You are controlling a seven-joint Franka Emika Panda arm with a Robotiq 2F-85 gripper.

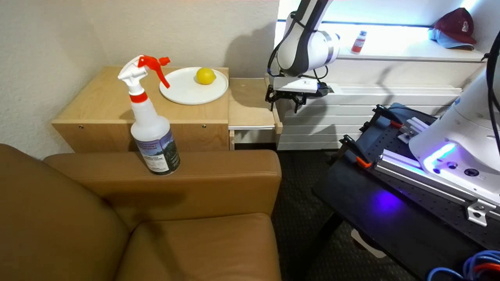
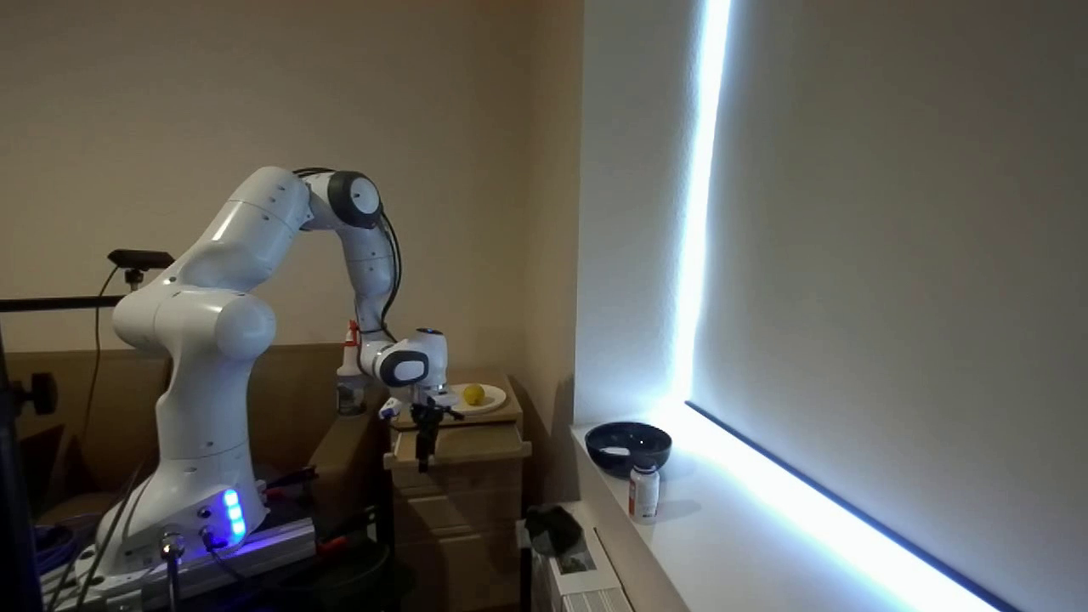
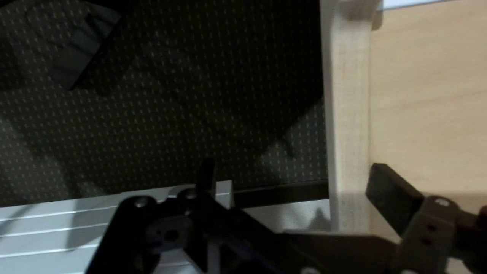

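A wooden drawer [image 1: 250, 105] stands pulled out of the light wood cabinet [image 1: 140, 112]; its visible floor is bare. My gripper [image 1: 284, 107] is at the drawer's outer end, pointing down. In the wrist view the open gripper straddles the drawer's front panel [image 3: 349, 114]. One finger [image 3: 392, 196] lies on the inner side, at or very near the panel, while the other finger [image 3: 206, 176] is well clear on the outside. On the cabinet top, a yellow lemon [image 1: 205, 75] rests on a white plate [image 1: 180, 96].
A spray bottle [image 1: 152, 126] stands on the brown sofa's armrest [image 1: 225, 166]. Right of the drawer is a white radiator [image 1: 365, 112], below a sill holding a small bottle [image 1: 359, 42], a dark bowl [image 2: 622, 449] and a cap [image 1: 454, 28]. Dark floor lies below.
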